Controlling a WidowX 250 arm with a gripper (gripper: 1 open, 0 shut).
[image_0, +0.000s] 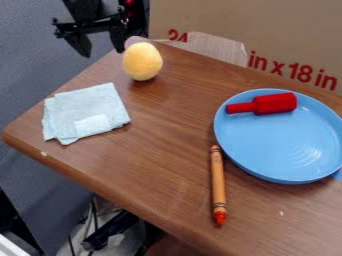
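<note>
The black gripper (99, 36) is at the top left, over the table's back left edge, above and left of a yellow ball (142, 62); its fingers look apart, with nothing seen between them. A light blue folded cloth (84, 115) lies at the left of the wooden table (154, 170). A blue plate (278, 150) on the right holds a red cylindrical object (263, 104) with a handle. An orange crayon (218, 185) lies left of the plate, toward the front.
A cardboard box (247, 35) stands along the back. The middle of the table between cloth and plate is clear. The left edge drops to a grey floor.
</note>
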